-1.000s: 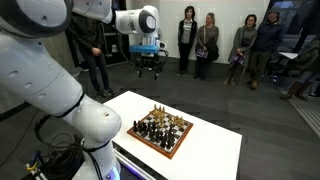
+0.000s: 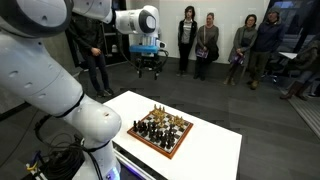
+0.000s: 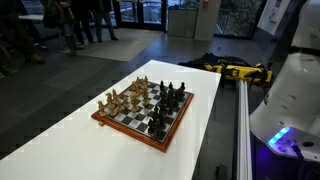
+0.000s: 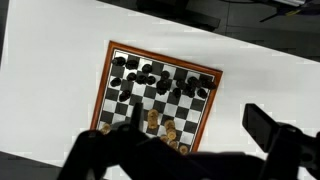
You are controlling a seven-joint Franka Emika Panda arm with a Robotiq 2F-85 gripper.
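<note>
A chessboard with a brown border [image 2: 161, 153] lies on the white table, black pieces [image 2: 153, 132] toward the robot's side and tan pieces [image 2: 177, 120] on the far side. From exterior view 2, the tan pieces [image 3: 115, 102] stand left and the black pieces [image 3: 165, 108] right. Looking down, the wrist view has the board [image 4: 104, 83] between and beyond the fingers, with black pieces [image 4: 165, 76] and tan pieces [image 4: 153, 118] on it. My gripper [image 2: 148, 68] hangs high above the board, apart from it. Its fingers are wide open, nothing between them.
Bare white table [image 2: 215, 148] surrounds the board, widest on the right in exterior view 1. Several people stand along the back wall, beyond the table. Cables [image 2: 62, 160] lie near the robot's base.
</note>
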